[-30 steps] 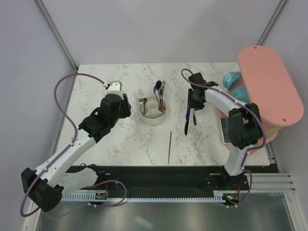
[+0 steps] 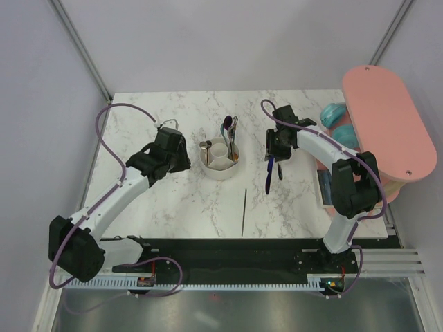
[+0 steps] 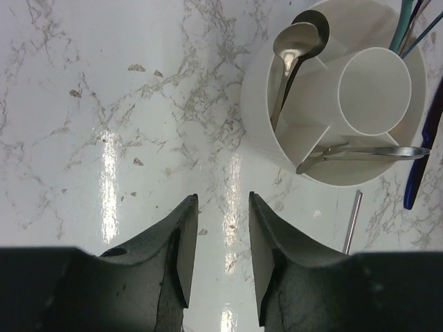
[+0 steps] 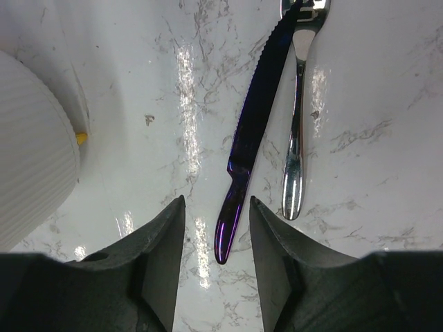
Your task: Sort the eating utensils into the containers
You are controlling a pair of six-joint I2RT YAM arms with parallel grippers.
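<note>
A round white divided container (image 2: 219,173) stands mid-table, with spoons (image 3: 295,43) and other utensils in its outer compartments. To its left hovers my left gripper, fingers part open and bare marble between the fingers. My right gripper is open over the table right of the container, holding nothing. Below it lies a dark purple knife (image 4: 253,124), its handle end showing between the fingertips. Beside the knife is a silver fork (image 4: 297,138); the knife's tip overlaps the fork's head. A thin utensil (image 2: 243,212) lies alone near the front edge.
At the right, a pink-topped rack (image 2: 391,117) holds teal items (image 2: 333,113) and stands close to the right arm. The marble table (image 2: 166,214) is clear at front left and along the back.
The left arm has shifted slightly right and lower in the top view, its gripper coming closer to the container. My right gripper has barely moved. The utensils lie where they were.
</note>
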